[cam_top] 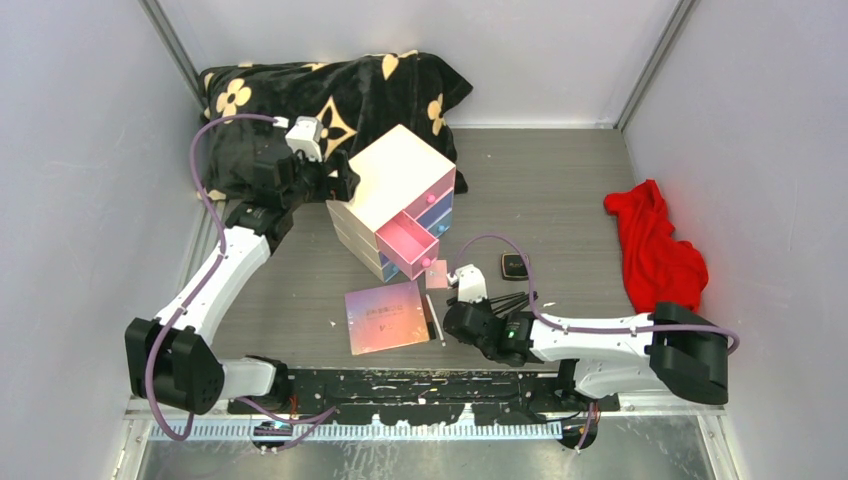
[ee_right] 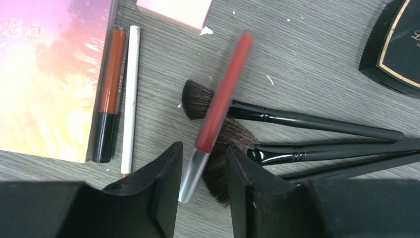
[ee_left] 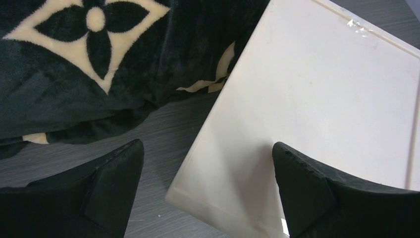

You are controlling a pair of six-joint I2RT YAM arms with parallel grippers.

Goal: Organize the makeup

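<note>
A cream cabinet (cam_top: 385, 175) has a pink drawer (cam_top: 405, 240) pulled out. My left gripper is open at the cabinet's top corner. My right gripper, part open, is low over a red-and-silver tube (ee_right: 223, 94), whose silver end lies between the fingertips, grasp not clear. Black brushes (ee_right: 322, 124) lie under and beside it. A black-capped brown tube (ee_right: 111, 74) and white pencil (ee_right: 131, 84) lie beside the gradient palette (cam_top: 385, 320). A black compact (cam_top: 514, 266) and pink square item (cam_top: 437, 273) lie near the drawer.
A black patterned blanket (cam_top: 250, 100) lies at the back left behind the cabinet. A red cloth (cam_top: 655, 255) lies at the right wall. The back right of the table (cam_top: 535, 170) is clear.
</note>
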